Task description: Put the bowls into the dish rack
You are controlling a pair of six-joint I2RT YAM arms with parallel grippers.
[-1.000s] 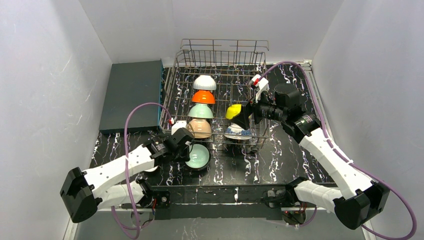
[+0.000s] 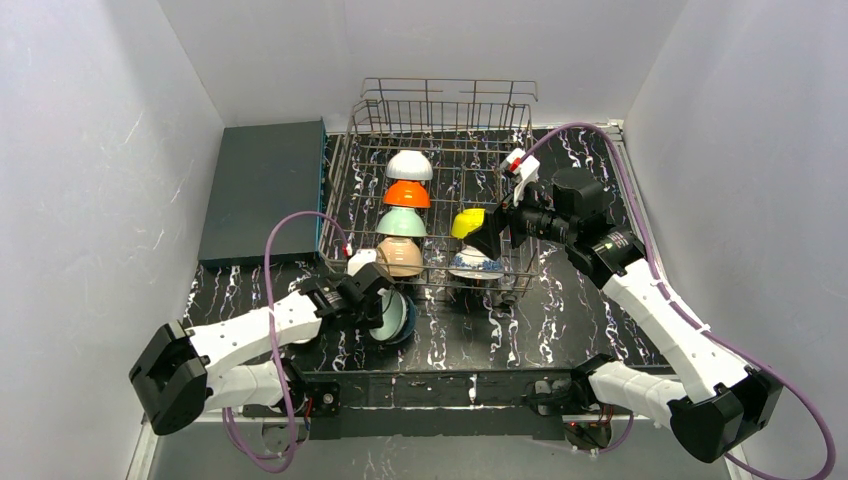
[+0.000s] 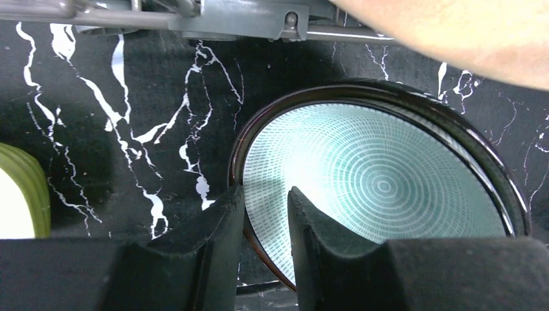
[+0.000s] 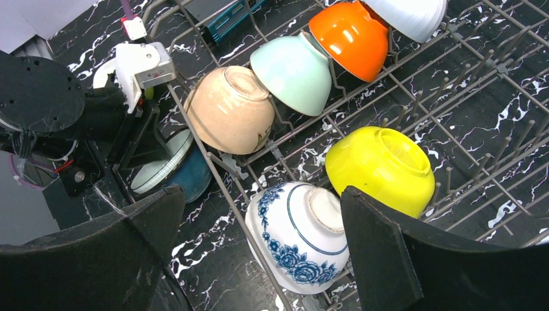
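Observation:
A dark blue bowl with a pale ribbed inside (image 3: 382,168) sits tilted on the counter before the rack (image 2: 470,140). My left gripper is at its rim, fingers part apart, one finger inside and one at the outer edge. In the rack stand white (image 2: 409,165), orange (image 2: 406,195), mint (image 2: 403,222) and tan (image 2: 400,258) bowls in a left row, with yellow (image 4: 382,168) and blue-flowered white (image 4: 291,240) bowls at the right. My right gripper hangs open over the right row.
A dark flat box (image 2: 260,190) lies left of the rack. A green-edged item (image 3: 32,194) is left of the bowl. Grey walls enclose the counter; its front right is clear.
My left arm has moved slightly right, and the bowl under it has tilted, showing more of its blue outside. The right arm is still.

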